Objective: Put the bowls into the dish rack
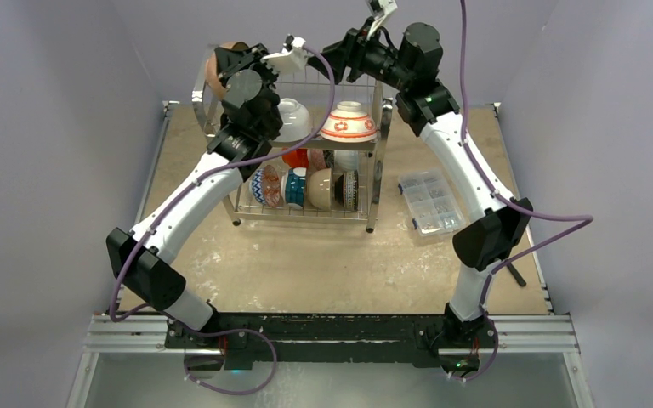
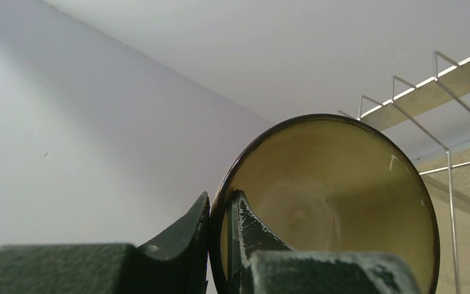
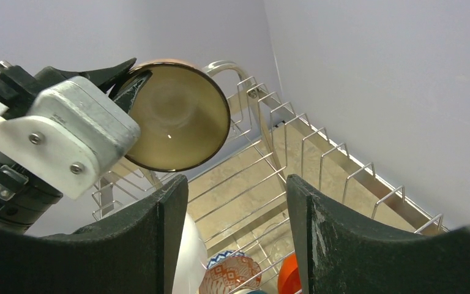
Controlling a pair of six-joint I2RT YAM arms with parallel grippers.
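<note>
A tan bowl with a dark rim [image 2: 318,184] is tilted on its side above the rack's upper left end. My left gripper is shut on that rim, one finger inside the bowl; in the right wrist view the same bowl [image 3: 183,122] hangs clear of the wires. The two-tier dish rack [image 1: 378,183] holds a white bowl [image 1: 292,121] and a white bowl with red bands [image 1: 349,123], both upside down on its upper tier. My right gripper hovers over the rack's back right, its fingers apart with nothing between them.
On the lower tier, several bowls stand on edge, among them a blue-banded one [image 1: 294,189] and a beige one [image 1: 320,189]. A clear divided box [image 1: 431,202] lies to the right of the rack. The table's front [image 1: 306,272] is bare.
</note>
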